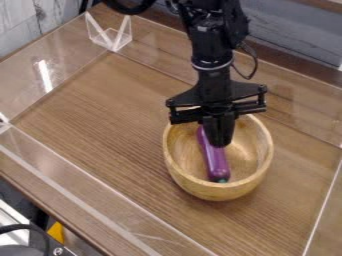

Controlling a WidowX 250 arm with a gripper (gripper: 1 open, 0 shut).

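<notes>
A light wooden bowl (pixel 247 175) sits on the wooden table, right of centre, with a long purple object (pixel 214 158) lying lengthwise inside it. My black gripper (pixel 225 126) hangs over the far part of the bowl, above the purple object's far end. It looks shut, with nothing visible between its fingers, though its tips are small and dark here.
The tabletop (pixel 87 125) to the left of the bowl is clear. A clear plastic piece (pixel 112 30) is at the back left. A grey ledge runs along the back right, and cables and a yellow item are at the lower left edge.
</notes>
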